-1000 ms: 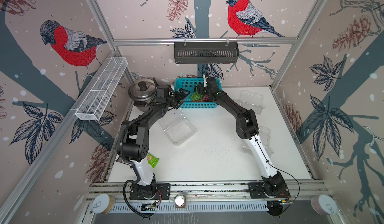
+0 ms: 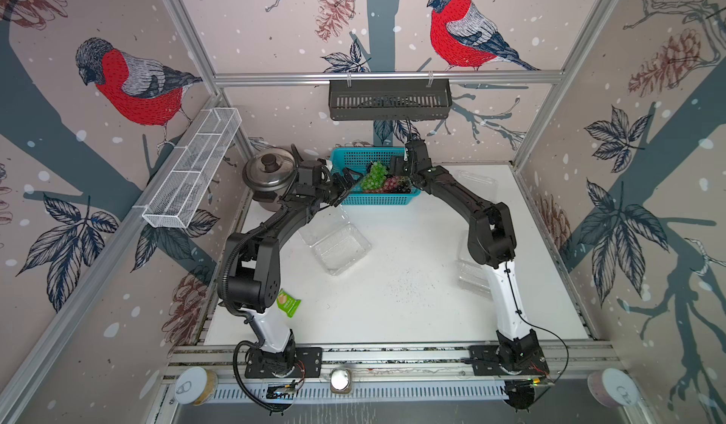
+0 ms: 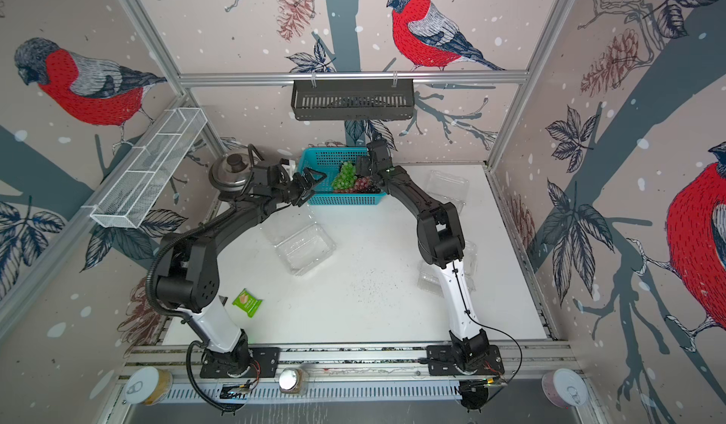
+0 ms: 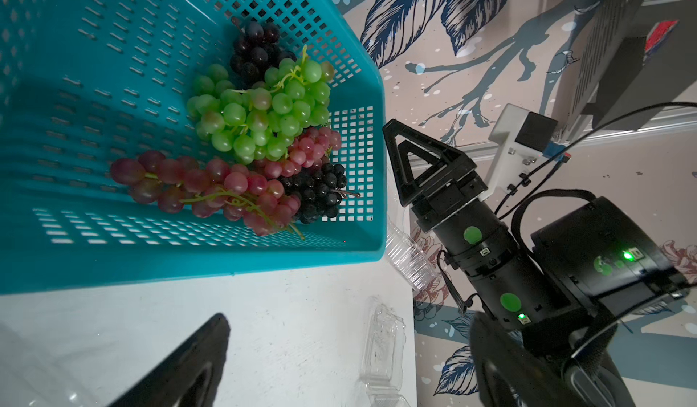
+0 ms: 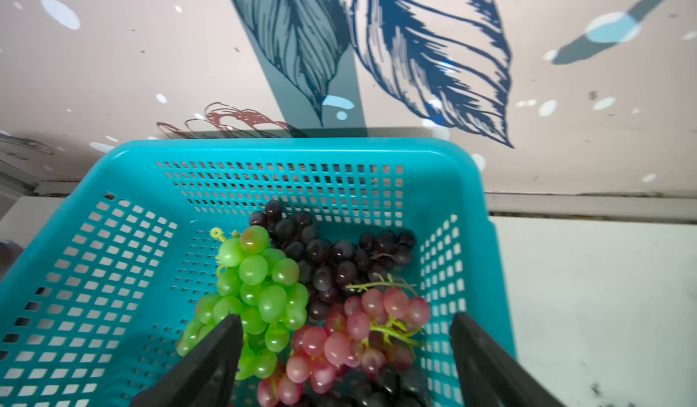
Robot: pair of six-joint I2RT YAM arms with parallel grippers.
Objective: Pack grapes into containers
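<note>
A teal basket [image 2: 366, 200] at the back of the table holds green grapes [image 5: 270, 301], red grapes [image 5: 337, 347] and dark grapes [image 5: 341, 258], piled toward its right end. Another red bunch [image 4: 217, 189] shows along the near side in the left wrist view. My left gripper is open and empty by the basket's left part. Above the basket's right end, my right gripper has its fingers apart and no grapes between them. A clear open container [image 2: 339, 248] lies in front of the basket, to the left.
More clear containers stand at the right, one [image 3: 447, 187] at the back and one [image 3: 469, 261] partly behind the right arm. A pot [image 2: 270, 168] is left of the basket. A green packet [image 3: 247, 303] lies front left. Mid-table is clear.
My right gripper has shifted to the right over the basket, uncovering more of the green grapes. The left arm has barely moved.
</note>
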